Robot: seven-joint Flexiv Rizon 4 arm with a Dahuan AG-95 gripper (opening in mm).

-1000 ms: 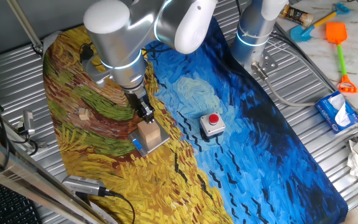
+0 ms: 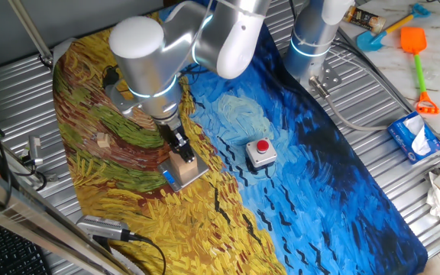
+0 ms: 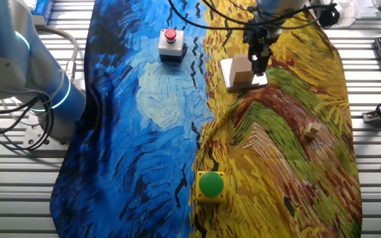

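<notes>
A light wooden block (image 2: pixel 184 168) stands upright on a flat plate (image 2: pixel 192 177) that has a blue patch at one corner, like a small scale. In exterior view 2 the same block (image 3: pixel 241 70) rises from the pale plate (image 3: pixel 226 69). My dark gripper (image 2: pixel 183 151) points downward right at the block's upper part and covers some of it. Seen from the other side, the gripper (image 3: pixel 259 62) is close beside the block. Whether its fingers touch the block, and how far apart they stand, cannot be made out.
A smaller wooden piece (image 2: pixel 103 140) lies on the painted cloth. A red-button box (image 2: pixel 262 153) stands on the blue half, and a green button (image 3: pixel 210 185) on a yellow base sits well away from the gripper. Cables (image 3: pixel 243 25) hang around the arm.
My gripper has come down and slightly right in exterior view 1, now overlapping the block's top. The arm's wrist has shifted down and right too. Block and plate look unmoved.
</notes>
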